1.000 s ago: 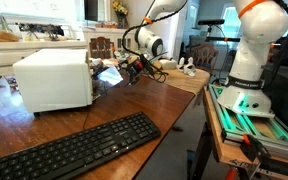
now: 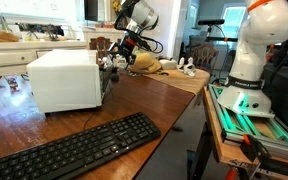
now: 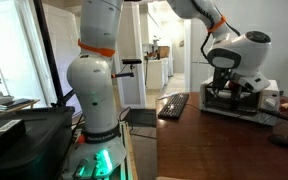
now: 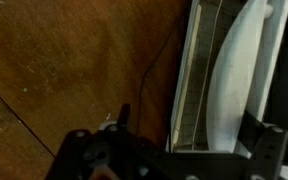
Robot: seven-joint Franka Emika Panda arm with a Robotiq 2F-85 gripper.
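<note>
My gripper is at the opening of a white box-shaped appliance (image 2: 64, 80), with its fingers spread wide apart in the wrist view. Inside the rim, a smooth white curved object (image 4: 232, 80) lies near the right finger. Whether they touch, I cannot tell. From exterior view 2, the gripper (image 3: 236, 88) appears in front of the appliance's dark open front (image 3: 220, 98), partly covered by the arm's own white joint. Exterior view 1 shows the gripper only as a dark shape beside the appliance's right edge.
A black keyboard (image 2: 69, 150) lies on the brown table (image 2: 164, 100) in front of the appliance. A tan cloth-like heap (image 2: 149, 63) is farther back. Free tabletop (image 3: 189, 145) stretches in front of the opening.
The arm has moved left toward the appliance in exterior view 1, with its wrist rising. A pale shape beside the opening earlier no longer shows clearly there.
</note>
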